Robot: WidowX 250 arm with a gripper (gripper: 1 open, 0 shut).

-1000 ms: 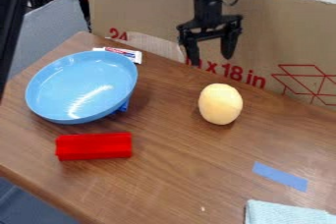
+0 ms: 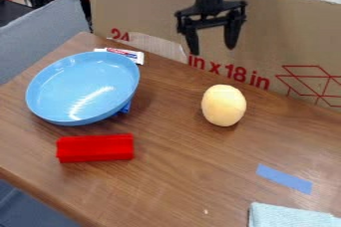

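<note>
A black gripper [image 2: 210,38] hangs open with nothing between its fingers, high in front of the cardboard backdrop and above the back of the wooden table. Below it and apart from it, a pale yellow oval object [image 2: 224,106] rests on the table at centre right. A light blue round dish [image 2: 83,87] lies at the left, with a small white and red packet [image 2: 120,54] just behind it and a small blue item partly hidden under its right side. A red rectangular block [image 2: 95,147] lies at the front left.
A blue tape strip [image 2: 284,180] and a pale folded cloth [image 2: 293,218] are at the right front. A cardboard wall [image 2: 293,42] stands along the back. The table's middle [image 2: 186,171] is bare. A grey surface borders the left edge.
The gripper is now higher than where it was about a second ago. The objects on the table have not moved.
</note>
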